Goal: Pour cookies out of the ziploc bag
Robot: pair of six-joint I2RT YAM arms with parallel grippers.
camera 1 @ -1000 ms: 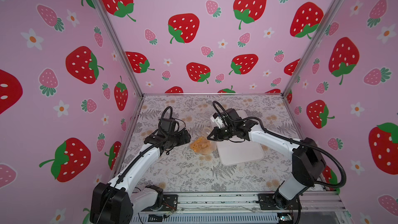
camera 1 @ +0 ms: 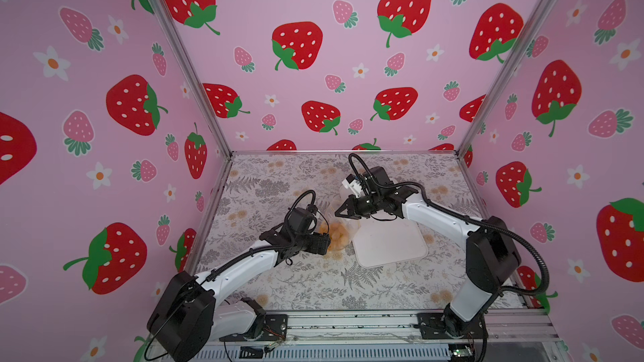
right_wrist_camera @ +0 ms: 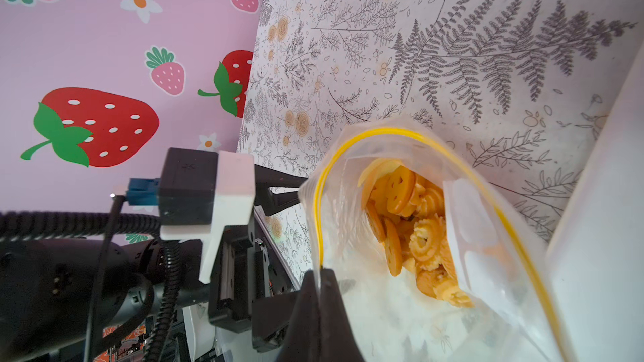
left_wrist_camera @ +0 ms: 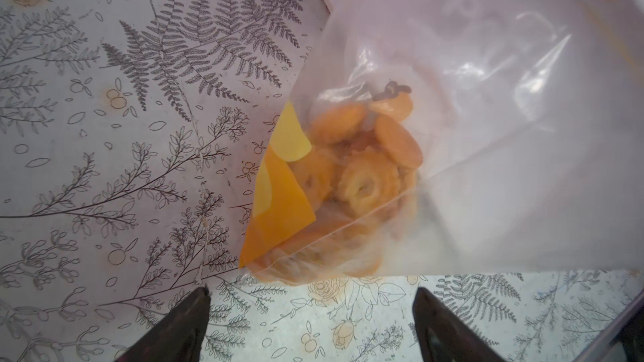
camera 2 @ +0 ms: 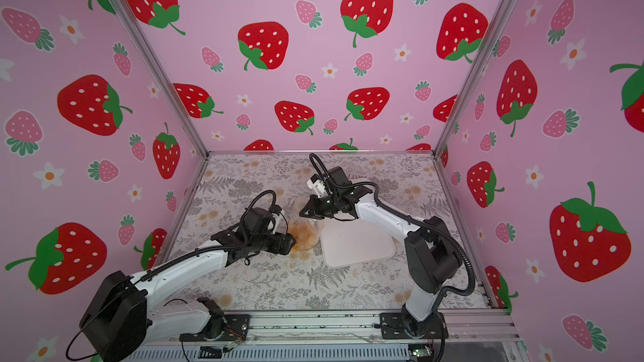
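Note:
A clear ziploc bag (right_wrist_camera: 362,315) with a yellow zip holds orange cookies (right_wrist_camera: 429,241), seen through its open mouth in the right wrist view. My right gripper is shut on the bag's rim, lifting it above the table. My left gripper is open just beside the bag's bottom corner, where the cookies (left_wrist_camera: 362,181) bunch up; nothing is between its fingertips except the view of the floral table below.
A white rectangular tray (camera 1: 389,248) lies right of the bag on the floral table (camera 1: 261,181). Strawberry-patterned walls stand at the back and sides. The table's left and back areas are clear.
My left gripper has moved right and down toward the bag. My right gripper has risen slightly with the bag, whose cookies are now partly hidden by the left arm.

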